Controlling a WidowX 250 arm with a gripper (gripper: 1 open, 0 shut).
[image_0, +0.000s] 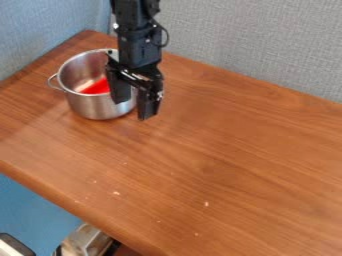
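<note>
A steel pot (87, 100) with side handles stands at the back left of the wooden table, a red object (95, 86) inside it, partly hidden. My black gripper (135, 100) hangs open over the pot's right side, its fingers pointing down. Whether it touches the pot is not clear.
The wooden table (227, 170) is bare to the right and in front of the pot. Grey panels (254, 40) rise behind it and to the left. A metal fixture (83, 243) lies beyond the table's lower left edge.
</note>
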